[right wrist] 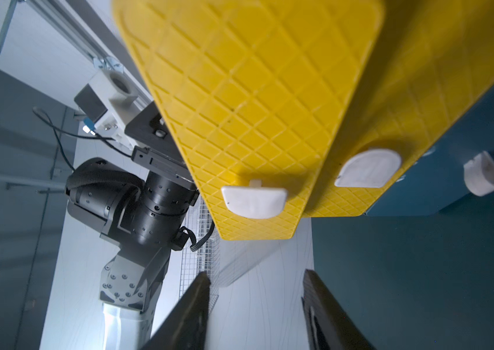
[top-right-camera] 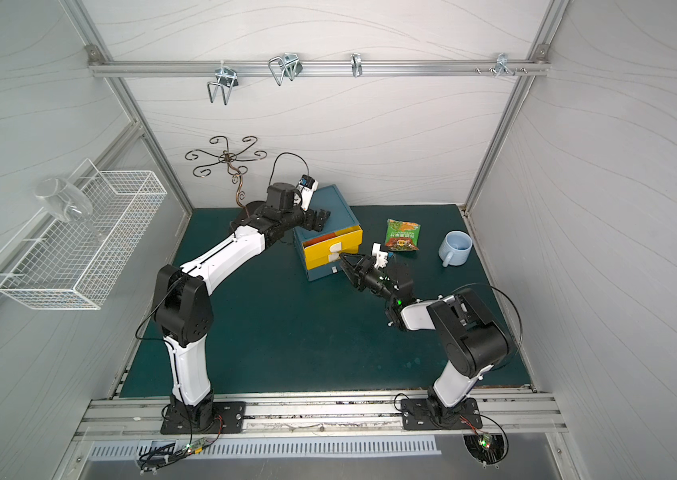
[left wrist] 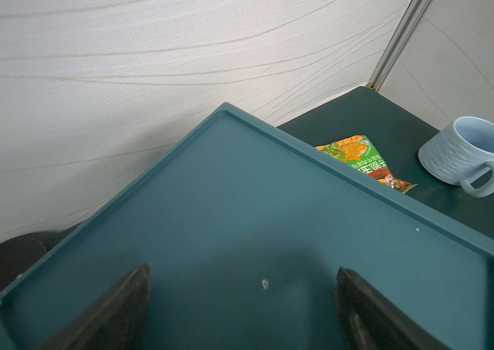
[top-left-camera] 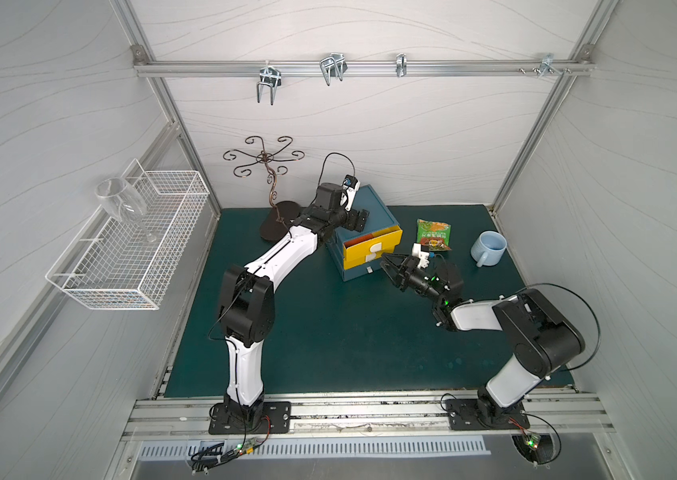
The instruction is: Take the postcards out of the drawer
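A blue box [top-right-camera: 326,204] has a yellow drawer front [top-left-camera: 370,240] slightly out, with an orange-red strip visible inside; I cannot tell whether this is postcards. In the right wrist view, white knobs [right wrist: 252,201] show on the yellow fronts [right wrist: 247,105]. My left gripper [top-left-camera: 354,220] is open over the box's lid [left wrist: 247,204], nothing between its fingers. My right gripper stands just in front of the drawer knobs, apart from them, its fingers parted and empty.
A green snack packet [top-left-camera: 433,236] and blue mug [top-left-camera: 489,249] lie right of the box. A metal stand [top-left-camera: 274,220] is behind my left arm, a wire basket [top-left-camera: 114,296] on the left wall. The table's front is clear.
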